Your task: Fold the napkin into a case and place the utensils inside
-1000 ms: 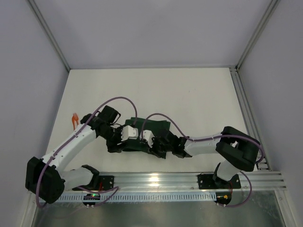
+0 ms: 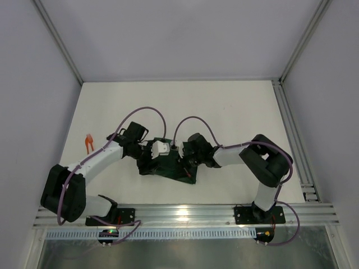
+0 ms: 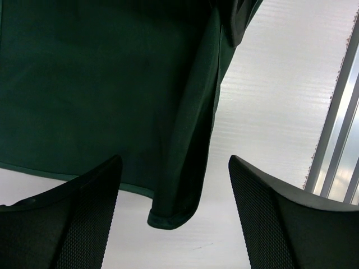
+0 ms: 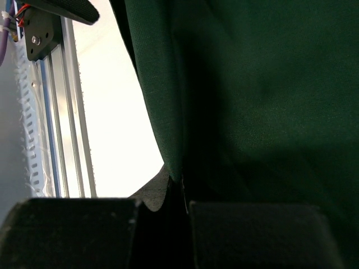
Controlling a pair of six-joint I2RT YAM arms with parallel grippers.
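The dark green napkin (image 2: 174, 168) (image 3: 90, 84) lies mid-table, partly covered by both arms. In the left wrist view a folded strip runs along one edge. My left gripper (image 2: 148, 159) hovers over that strip's end, fingers apart on either side, nothing gripped. My right gripper (image 2: 188, 159) is shut on a folded edge of the napkin, which runs up from between its fingers in the right wrist view. The orange utensils (image 2: 90, 141) lie at the table's left.
A metal rail (image 2: 179, 213) runs along the table's front edge. The back of the white table (image 2: 179, 106) is clear.
My right gripper has moved back, away from the front edge, with the napkin's edge. The left arm has shifted slightly toward the back and right.
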